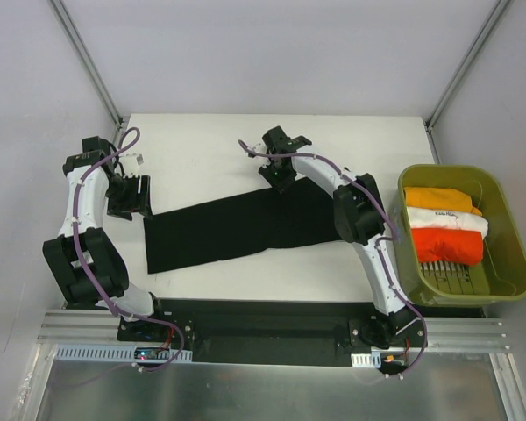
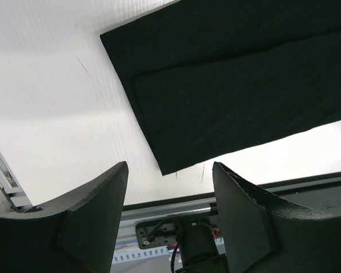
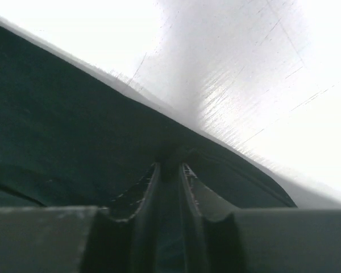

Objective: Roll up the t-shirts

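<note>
A black t-shirt (image 1: 210, 230) lies flat and folded lengthwise across the white table, its right part partly hidden under my right arm. My right gripper is at the shirt's far edge, fingertips close together against the dark cloth; whether any fabric is pinched between them does not show clearly. My left gripper hangs open off the shirt's left end, its fingers wide apart and empty. In the left wrist view the shirt's near-left corner (image 2: 166, 165) and a fold line along the cloth are visible.
A green bin (image 1: 511, 263) at the right holds an orange roll (image 1: 440, 199), a white roll (image 1: 447, 221) and a red roll (image 1: 447, 246). The table (image 1: 202, 158) behind the shirt is bare, and a clear strip runs along its front.
</note>
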